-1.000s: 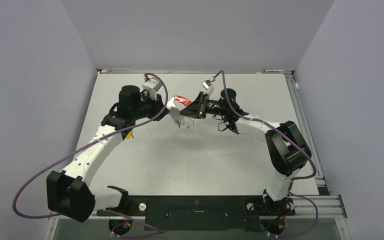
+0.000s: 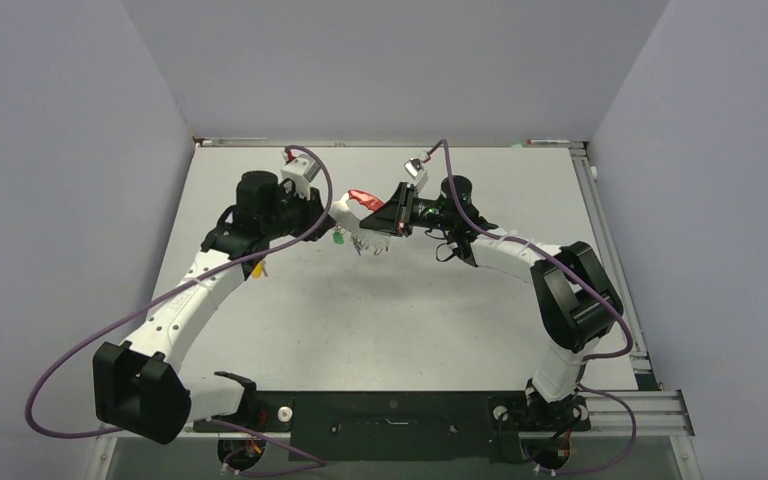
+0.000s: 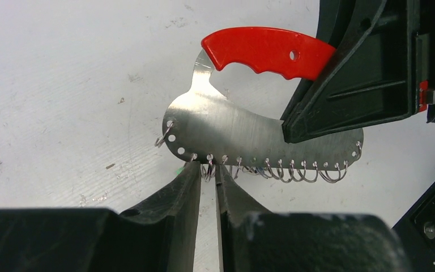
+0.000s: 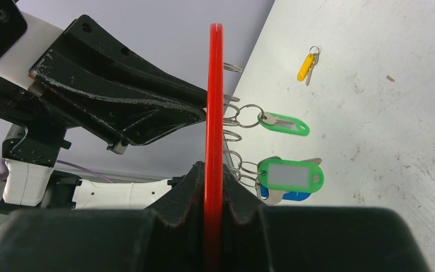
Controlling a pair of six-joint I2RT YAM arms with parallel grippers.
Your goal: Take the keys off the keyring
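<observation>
A steel plate (image 3: 232,130) with red handle (image 3: 260,48) and many small rings along its edge is held upright in my right gripper, shut on it. My left gripper has its fingertips close together at the lower rings, a narrow gap between them; whether a ring is between is unclear. In the right wrist view, green key tags (image 4: 290,175), a blue tag (image 4: 296,196) and silver keys hang from the rings, beside the left gripper's arm.
A yellow-tagged key (image 4: 305,67) on a ring lies on the white table (image 2: 390,330), left of centre. The table's front and back right are clear. Walls border both sides.
My left gripper has shifted slightly left in the top view since about a second ago. The right arm and plate look unmoved.
</observation>
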